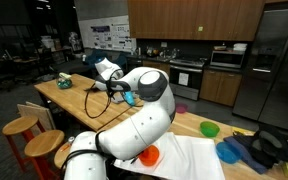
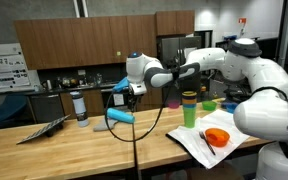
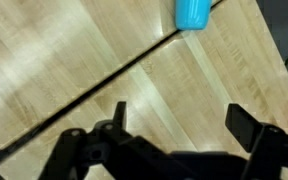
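Above the wooden table, my gripper stands open, its two dark fingers wide apart with only bare tabletop between them. A light-blue object (image 3: 192, 12) lies ahead of the fingers at the top edge of the wrist view, partly cut off. In exterior view 2 the same blue object (image 2: 122, 116) rests on the table just below and left of the gripper (image 2: 133, 101). It also shows as a small blue patch (image 1: 130, 99) beside the arm in exterior view 1.
A dark seam crosses the tabletop (image 3: 44, 60). To the left are a blue-and-white canister (image 2: 79, 105) and a dark tray (image 2: 52, 126). Nearer the arm's base stand a green-and-yellow cup (image 2: 189, 108) and an orange bowl (image 2: 218, 136) on white cloth. The front left table is clear.
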